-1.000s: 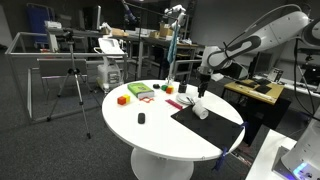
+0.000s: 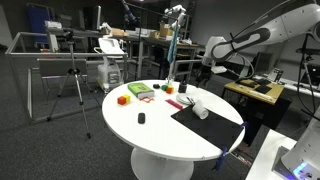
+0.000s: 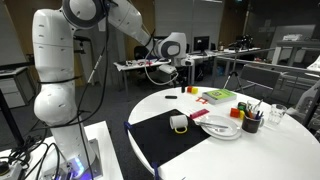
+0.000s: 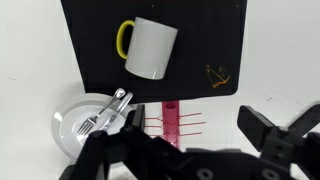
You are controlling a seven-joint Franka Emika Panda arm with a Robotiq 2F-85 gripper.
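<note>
A white mug (image 4: 150, 49) with a yellow handle (image 4: 122, 39) lies on its side on the black mat (image 4: 100, 70). Exterior view 2 shows the mug (image 3: 179, 123) near the mat's far edge. High above the table hangs my gripper, open and empty, its fingers (image 4: 250, 124) well apart in the wrist view. The mug is ahead of the fingers there and touches neither of them. A white plate (image 4: 67, 140) with a fork and another piece of cutlery sits beside the mat.
A red object (image 4: 170, 125) rests near the plate. Farther along the round table (image 2: 120, 129) are a dark pot (image 3: 251, 122), a green box (image 3: 222, 99), colored blocks (image 2: 124, 100) and a small black item (image 2: 141, 118). The table's near left part is bare.
The arm has risen, lifting my gripper up and slightly toward the right in exterior view 1, away from the mug. The mug and other table items have not visibly moved.
</note>
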